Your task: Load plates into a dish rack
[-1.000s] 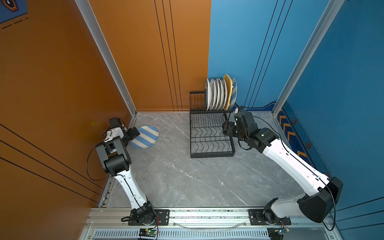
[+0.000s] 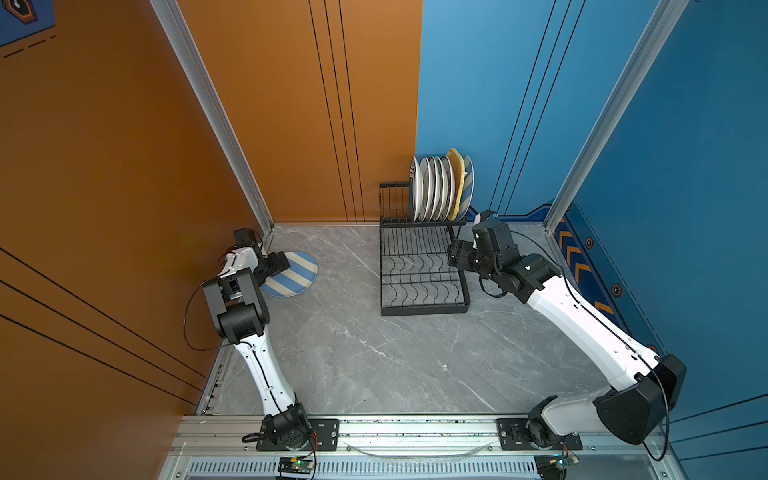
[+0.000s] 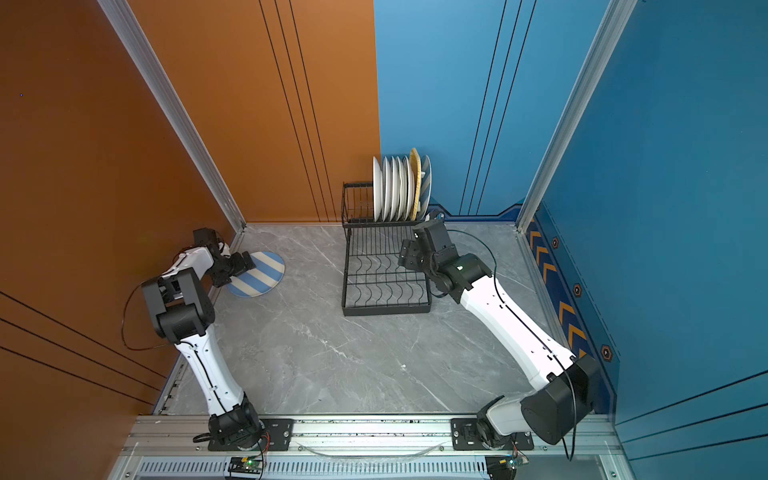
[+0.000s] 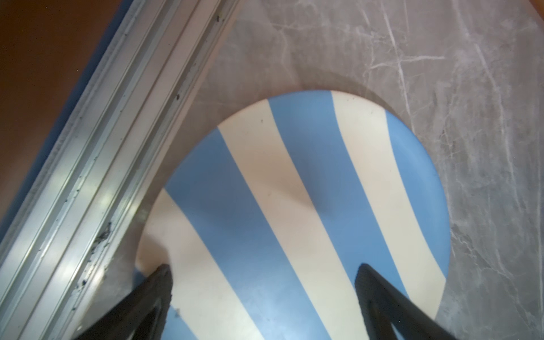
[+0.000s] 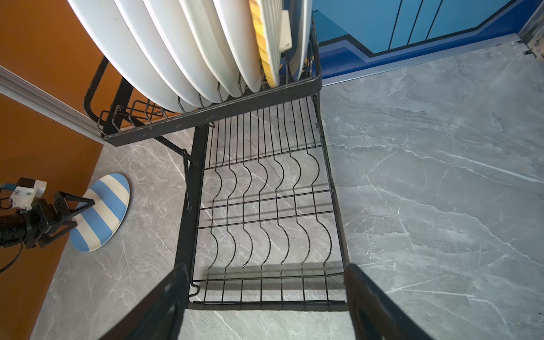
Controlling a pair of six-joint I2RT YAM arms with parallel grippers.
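A blue-and-cream striped plate [image 2: 292, 276] lies flat on the grey worktop by the left wall. My left gripper hangs open just over it, with nothing held. The black two-tier dish rack [image 2: 424, 310] stands in the middle; its upper tier holds several upright plates [image 3: 396, 188], mostly white, with a yellow one and a striped one at the right. The lower tier is empty. My right gripper is open and empty, above the rack's right side.
A metal rail [image 4: 113, 147] runs along the left wall beside the plate. Bare worktop [image 2: 344, 352] lies between plate and rack and in front of the rack; more is free at the right.
My left gripper has moved slightly rightward over the striped plate. The right gripper has shifted very slightly; the plates are unmoved.
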